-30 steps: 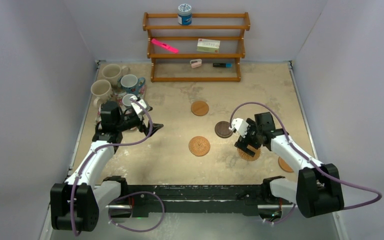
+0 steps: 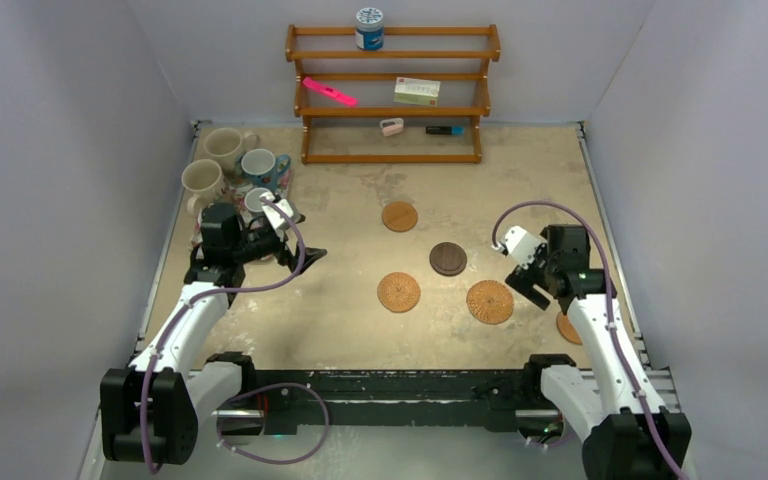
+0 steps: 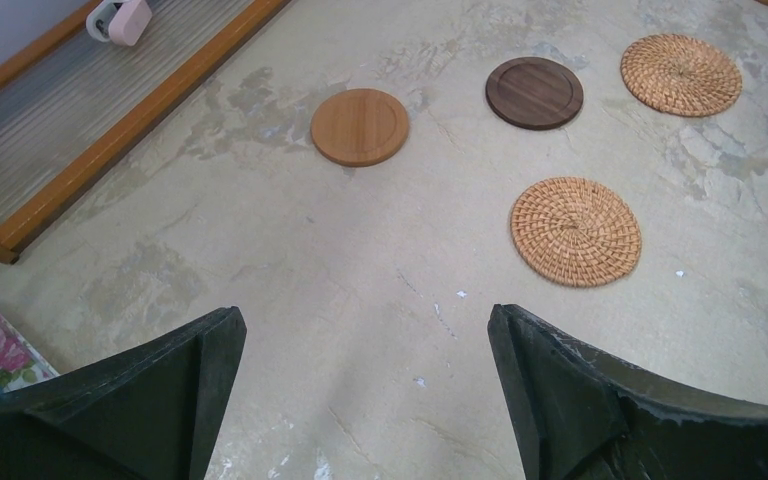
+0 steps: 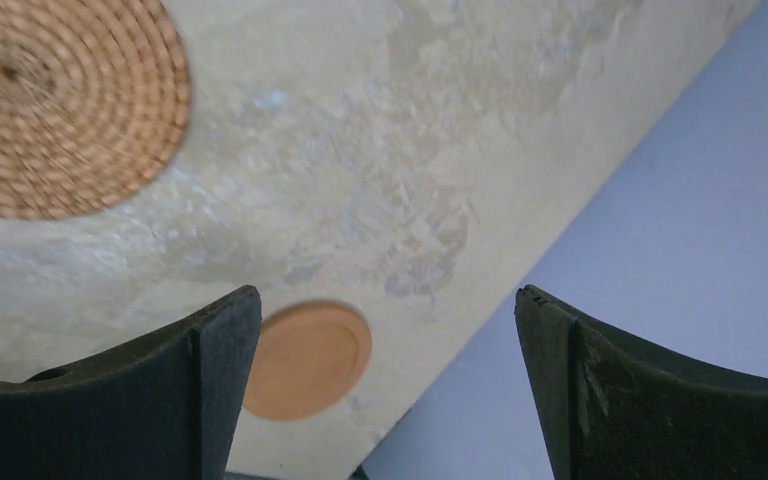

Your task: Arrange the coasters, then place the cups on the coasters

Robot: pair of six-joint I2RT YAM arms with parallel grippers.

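Several cups stand together at the back left: two large beige cups (image 2: 203,178), a light-blue cup (image 2: 259,163) and a white cup (image 2: 256,200), partly behind my left arm. Coasters lie bare on the table: a light wooden coaster (image 2: 399,216), a dark wooden coaster (image 2: 448,259), and two woven coasters (image 2: 398,292). Another light wooden coaster (image 4: 310,360) is at the far right. My left gripper is open and empty, right of the cups. To the right of the right-hand woven coaster, my right gripper hangs open and empty.
A wooden rack (image 2: 390,110) at the back holds a blue jar (image 2: 369,30), a pink item (image 2: 330,92), a small box (image 2: 417,91) and a marker (image 2: 444,130). Bare table lies in front of the rack. Walls close off both sides.
My right gripper has swung right, off the right-hand woven coaster and clear of it. That coaster slid slightly left before the gripper moved away. My left arm stayed still.
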